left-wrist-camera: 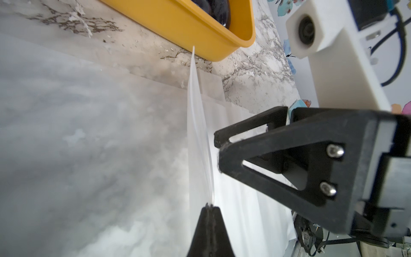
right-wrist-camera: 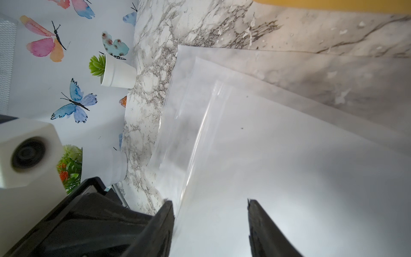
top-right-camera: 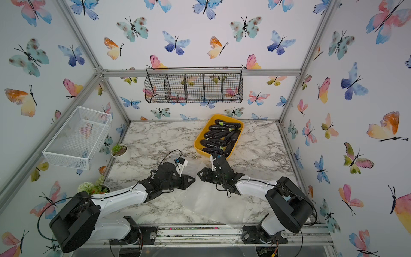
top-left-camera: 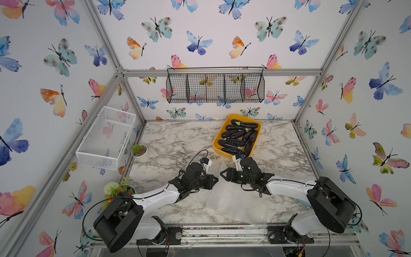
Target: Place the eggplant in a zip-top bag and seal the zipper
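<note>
A clear, frosted plastic bag (top-left-camera: 239, 203) lies flat on the table between my arms. In the left wrist view, a thin fold of its film (left-wrist-camera: 198, 141) stands up from the fingertips of my left gripper, which is shut on it. My right gripper is part open above the bag, its two fingertips apart and only the film visible behind the gap. Dark eggplants (top-left-camera: 236, 141), several of them, fill a yellow tray (top-left-camera: 217, 143) behind the bag. No eggplant shows in the bag.
A white wire basket (top-left-camera: 107, 135) is on the left wall, and a black wire rack (top-left-camera: 215, 87) on the back wall. Small potted plants (top-left-camera: 139, 150) stand along the left edge. Marble table (top-left-camera: 179, 137) is bare at the back left and right.
</note>
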